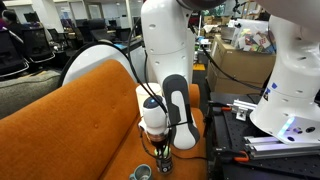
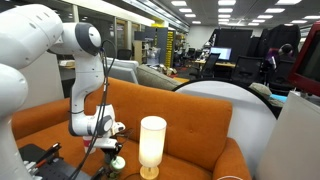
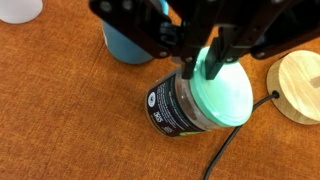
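In the wrist view, a clear jar (image 3: 172,108) with a dark label and a pale green lid (image 3: 226,94) is seen from above. My gripper is shut on the lid's upper part, its dark fingers hiding some of that area. From exterior view 1 the jar (image 1: 164,165) shows low, directly under the gripper (image 1: 161,148). The green lid (image 2: 118,163) is partly visible beside the arm in exterior view 2. Whether the jar touches the seat is hard to tell.
A blue-grey cup (image 3: 125,42) stands close beside the jar. On the other side are a round wooden base (image 3: 298,85) and a dark cable (image 3: 222,150). A tall white lamp (image 2: 152,140) rises close by. The orange sofa back (image 1: 75,125) borders the space.
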